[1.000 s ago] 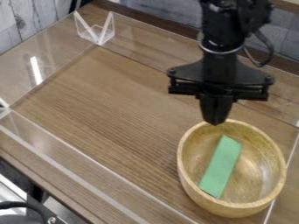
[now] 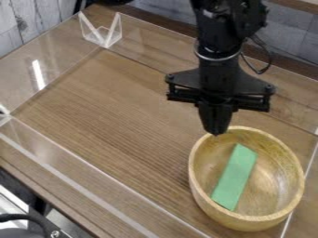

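My black gripper [image 2: 218, 127] hangs over the back rim of a round tan bowl [image 2: 284, 191], its narrow fingers pointing down and shut, with nothing visible between them. Inside the bowl lies a flat green block [image 2: 233, 177], apart from the gripper.
The wooden table [image 2: 106, 121] is mostly bare to the left of the bowl. A clear wire-like holder [image 2: 102, 30] stands at the back left. Pale strips run along the table's left side, and a cable hangs beside the arm at the upper right.
The gripper has shifted left, away from the right side, by a small amount. The bowl and green block have not moved.
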